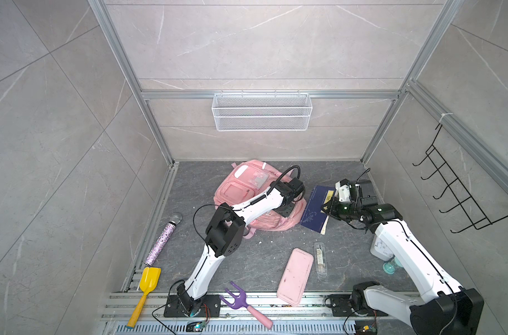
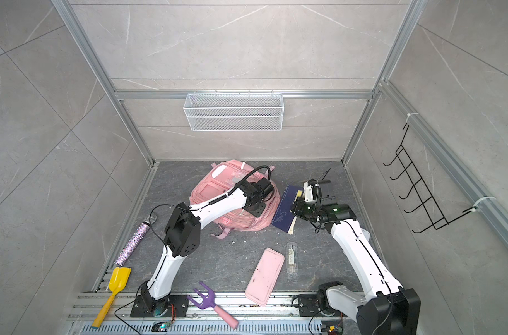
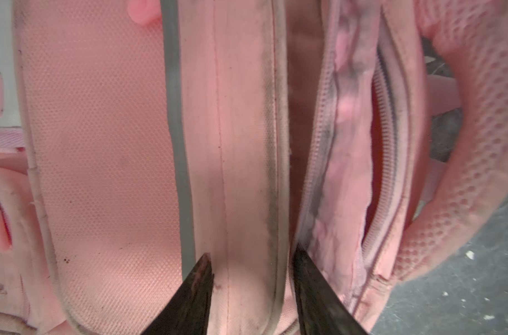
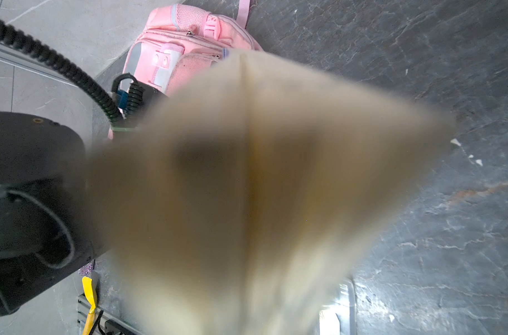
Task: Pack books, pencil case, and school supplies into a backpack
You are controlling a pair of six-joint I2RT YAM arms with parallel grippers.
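Note:
The pink backpack (image 1: 242, 187) lies at the back of the table, its zip side toward the right. Over its right part is my left gripper, pointing down and open, its black fingers (image 3: 189, 296) either side of the pink panel beside the zipped opening (image 3: 307, 139). Right of the bag, my right gripper (image 1: 327, 210) is shut on a dark blue book (image 1: 314, 209) with a yellow label. In the right wrist view the book's pale pages (image 4: 298, 195) fill the middle, blurred. A pink pencil case (image 1: 295, 276) and a clear case (image 1: 320, 259) lie in front.
A purple fork (image 1: 240, 298) lies at the front edge. On the left are a yellow shovel (image 1: 147, 280) and a glittery microphone (image 1: 160, 244). A white container (image 1: 381, 249) stands beneath the right arm. Bare table lies in front of the bag.

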